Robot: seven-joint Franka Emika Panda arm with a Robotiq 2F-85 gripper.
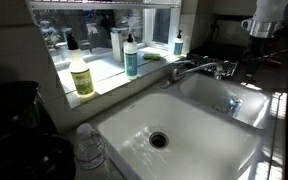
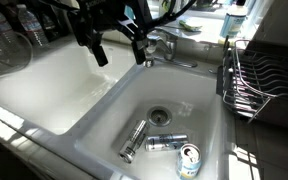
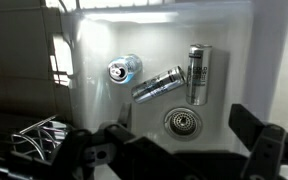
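Observation:
Three cans are in one sink basin (image 2: 209,115). In the wrist view, an upright can (image 3: 125,69) shows its blue-and-white top end, one silver can (image 3: 158,85) lies slanted, and another silver can (image 3: 198,75) lies near the drain (image 3: 183,122). The second exterior view shows the upright can (image 2: 188,160) nearest the camera, with the two lying cans (image 2: 132,141) behind it. Above the basin hangs my gripper (image 2: 120,55), its fingers spread wide with nothing between them. It is well clear of the cans.
A second, empty basin (image 1: 144,150) adjoins this one. The faucet (image 1: 199,67) reaches over from the back ledge. Soap bottles (image 1: 130,57) line the windowsill. A wire dish rack (image 2: 259,75) stands beside the can basin, and plastic bottles (image 1: 88,148) stand by the empty one.

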